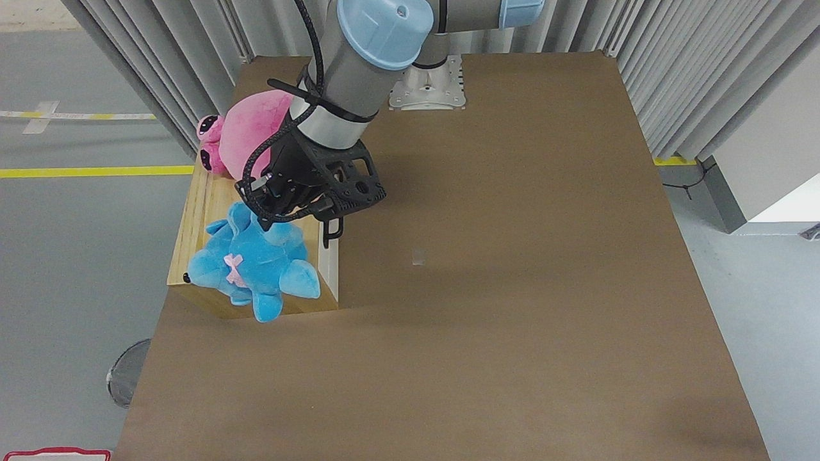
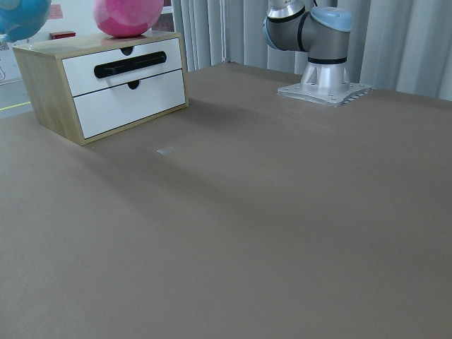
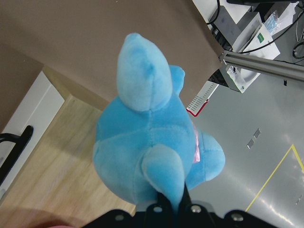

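A blue plush mouse (image 1: 265, 265) with a pink bow hangs from my gripper over the top of a small wooden drawer cabinet (image 2: 49, 92); my fingers are shut on it, as the wrist view shows. In the left view the blue plush (image 2: 21, 14) is cut off at the top left, raised by the cabinet. A pink plush (image 1: 254, 130) sits on the cabinet's rear part, partly behind my arm in the front view.
The brown table (image 1: 538, 269) is clear to the right and front of the cabinet. The cabinet's white drawer fronts (image 2: 131, 99) face right, with a black handle (image 2: 131, 65). Grey curtains stand behind the table.
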